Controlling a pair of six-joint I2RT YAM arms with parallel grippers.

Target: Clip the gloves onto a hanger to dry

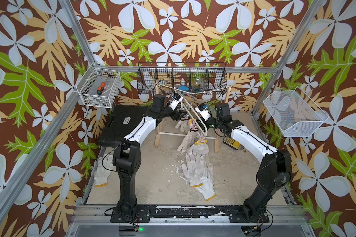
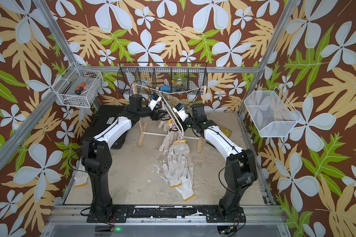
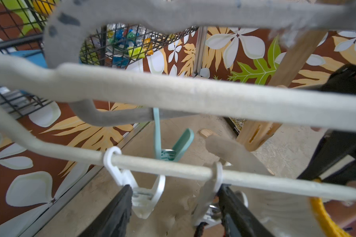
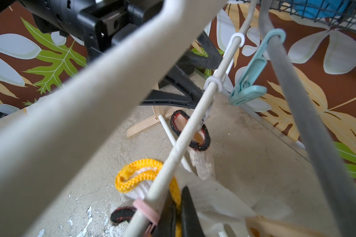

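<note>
A white hanger (image 3: pixel 186 94) with pale clips hangs at the middle of a wooden rack. My left gripper is open at a white clip (image 3: pixel 209 197) on the lower bar, beside another white clip (image 3: pixel 146 201) and a mint clip (image 4: pixel 249 79). My right gripper is shut on a yellow-cuffed glove (image 4: pixel 138 169) below that bar, near a pink clip (image 4: pixel 146 209). Dark-cuffed gloves (image 4: pixel 190 130) dangle under the hanger. More white gloves (image 1: pixel 195 169) lie on the table in front, and one (image 1: pixel 102 173) at the left.
A black case (image 1: pixel 122 122) lies at back left, a yellow box (image 1: pixel 231 143) at back right. Wire baskets (image 1: pixel 98 98) are mounted at left, back and right. The front table either side of the loose gloves is mostly clear.
</note>
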